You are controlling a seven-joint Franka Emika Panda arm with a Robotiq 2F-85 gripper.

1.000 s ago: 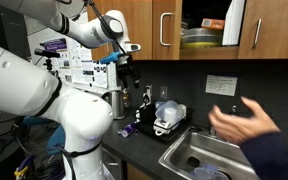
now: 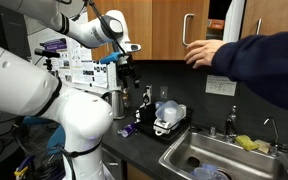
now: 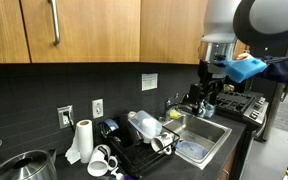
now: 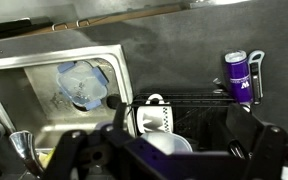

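Observation:
My gripper hangs high above the counter, its dark fingers spread wide at the bottom of the wrist view, with nothing seen between them. Below it stands a black dish rack (image 4: 184, 99) with a white mug (image 4: 155, 118) and a pale bowl (image 4: 168, 143). A purple can (image 4: 239, 78) lies on the counter beside the rack, close to a metal tool (image 4: 256, 75). In exterior view 1 a person's dark-sleeved arm (image 2: 254, 66) reaches in from the right, the hand near the handle (image 2: 187, 29) of an upper cabinet door (image 2: 164, 35).
The metal sink (image 4: 14, 82) lies beside the rack and holds a clear plastic container (image 4: 82, 83). Upper cabinets (image 3: 94, 30) overhang the back of the counter. Bare counter (image 4: 179, 50) stretches along the front of the rack.
The person's arm was already in view and now reaches up to the cabinet. The cabinet door is now farther to the right, hiding much of the shelf seen before. My arm looks unmoved.

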